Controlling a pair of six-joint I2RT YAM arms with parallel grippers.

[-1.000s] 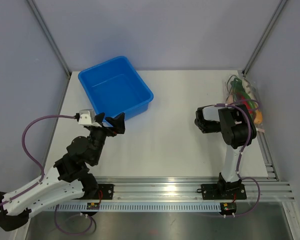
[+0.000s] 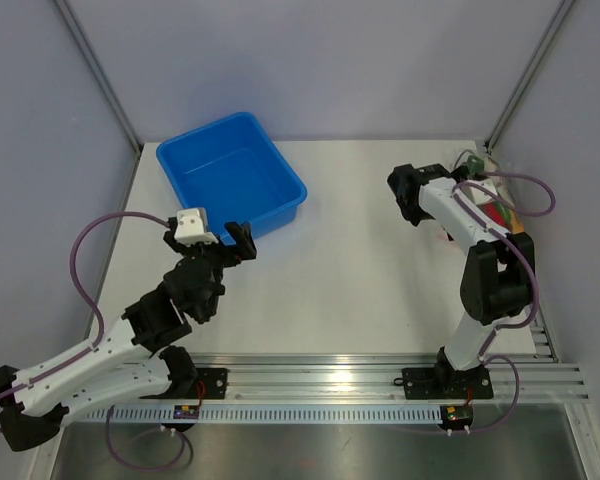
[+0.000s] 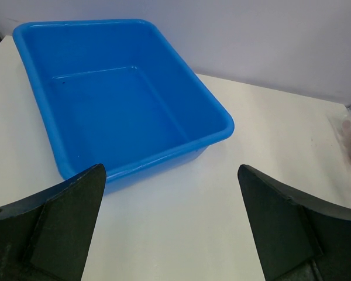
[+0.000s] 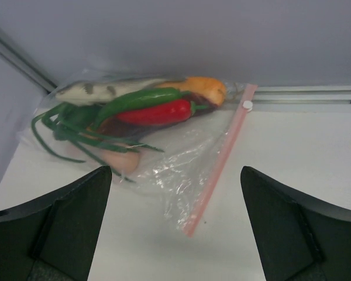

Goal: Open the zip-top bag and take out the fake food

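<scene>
The clear zip top bag (image 4: 184,175) with its pink seal lies at the right end of the table, holding a red pepper (image 4: 155,115), a green pepper (image 4: 131,102), a pale fish, an orange piece and other fake food. My right gripper (image 2: 415,200) is open above the table beside the bag, its fingers framing the bag in the right wrist view, nothing between them. My left gripper (image 2: 238,245) stands open near the blue bin's front right corner, holding nothing.
The empty blue bin (image 2: 230,170) sits at the back left of the white table. The table's middle is clear. Walls rise at the back and both sides, close behind the bag.
My right gripper has moved toward the back of the table, its arm now reaching farther over the bag in the top view. My left gripper has shifted slightly.
</scene>
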